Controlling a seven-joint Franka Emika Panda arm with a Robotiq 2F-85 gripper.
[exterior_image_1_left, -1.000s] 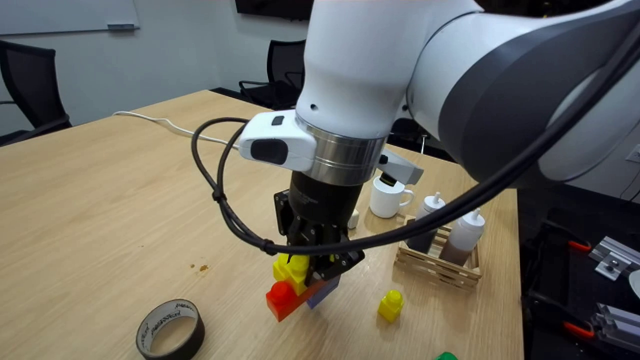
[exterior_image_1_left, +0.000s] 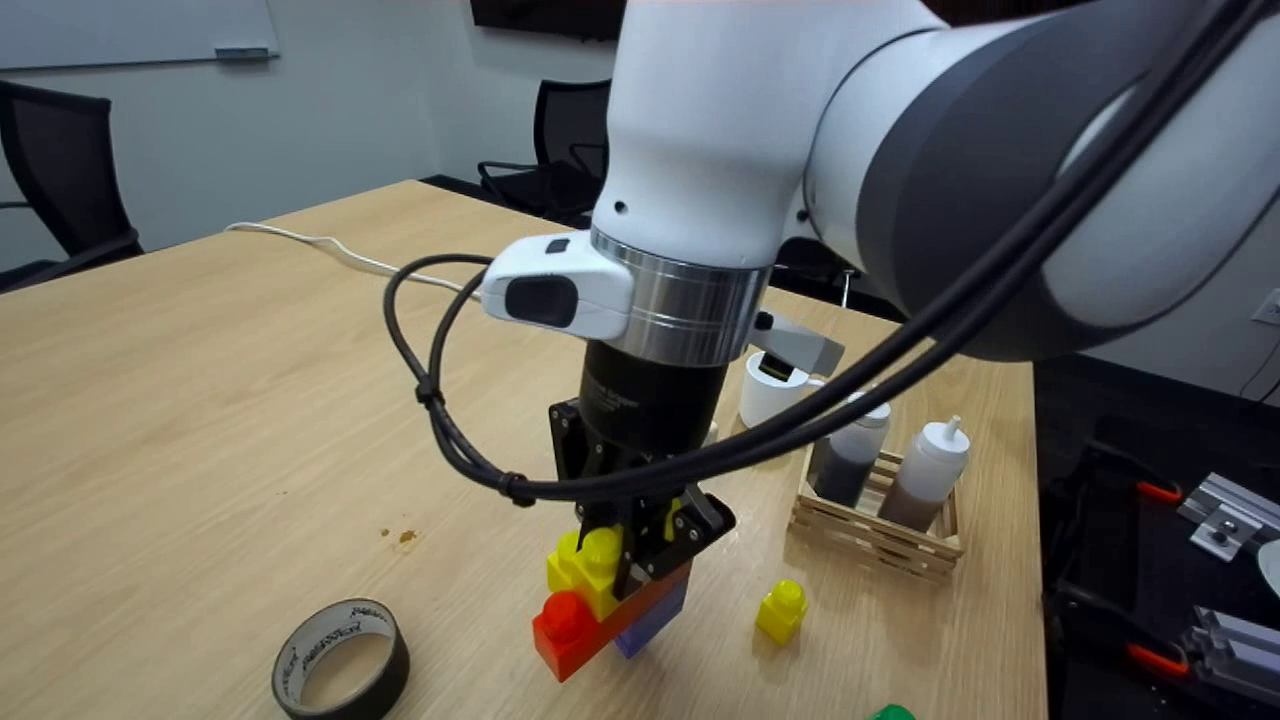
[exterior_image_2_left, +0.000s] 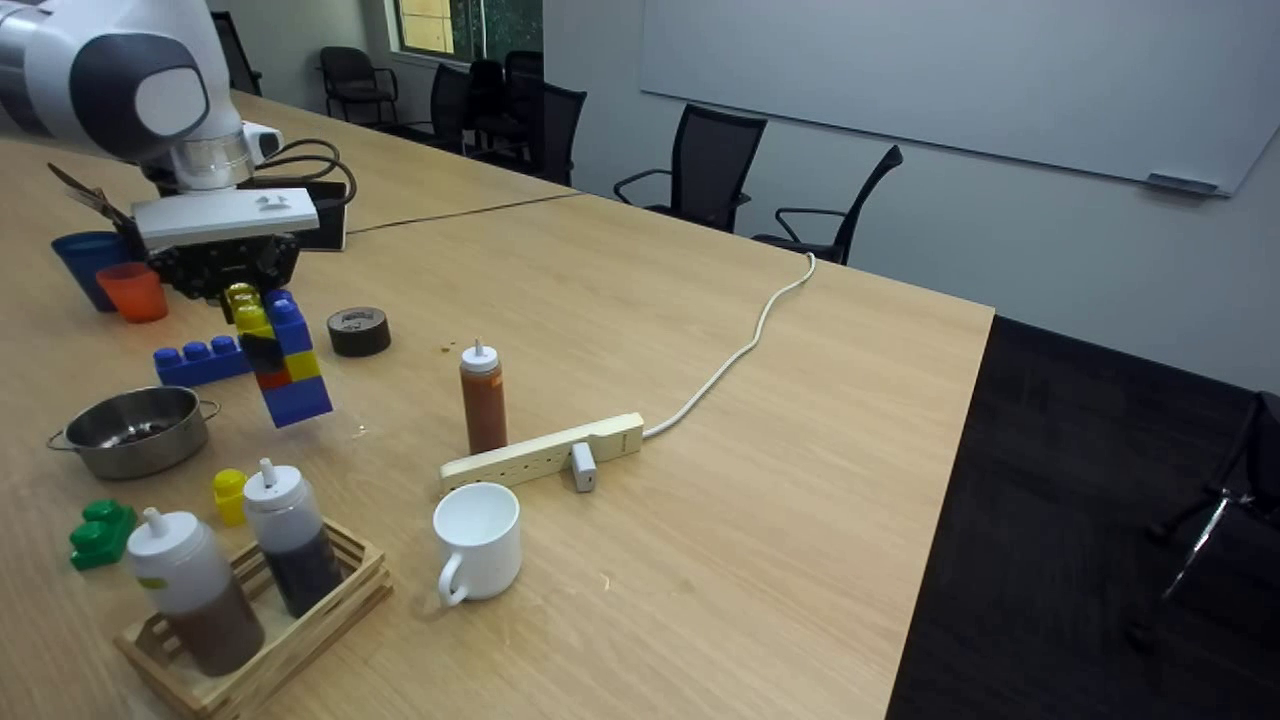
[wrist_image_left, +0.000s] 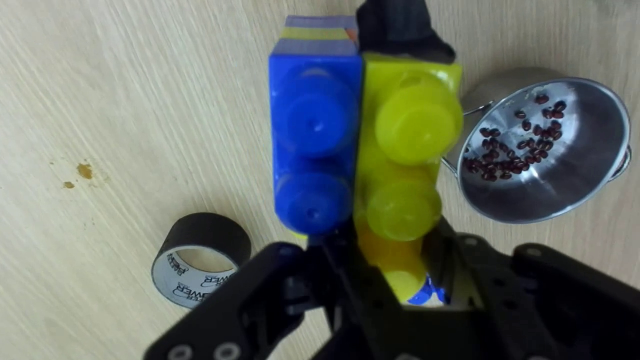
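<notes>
My gripper points down, shut on a yellow brick (wrist_image_left: 414, 132) in a block assembly. A blue brick (wrist_image_left: 315, 129) stands alongside it in the wrist view. From exterior view 2, a further yellow layer (exterior_image_2_left: 302, 365), some red and a blue bottom block (exterior_image_2_left: 296, 402) show lower in the assembly. A red brick (exterior_image_1_left: 570, 630) sticks out in front in exterior view 1, with a purple-blue block (exterior_image_1_left: 654, 618) behind it. The assembly looks tilted; whether its underside touches the table cannot be told. A dark piece (wrist_image_left: 405, 30) hides part of the yellow brick's far end.
A long blue brick (exterior_image_2_left: 198, 364) and a metal pot (exterior_image_2_left: 138, 434) with beans stand near the assembly. Around are a tape roll (exterior_image_1_left: 341, 660), a loose yellow brick (exterior_image_1_left: 782, 610), a green brick (exterior_image_2_left: 103, 534) and a bottle crate (exterior_image_2_left: 258, 624). Much of the table is bare.
My gripper and the held bricks have come down slightly, and the red brick sits lower in exterior view 1. The cables have shifted with the arm; the loose objects stay put.
</notes>
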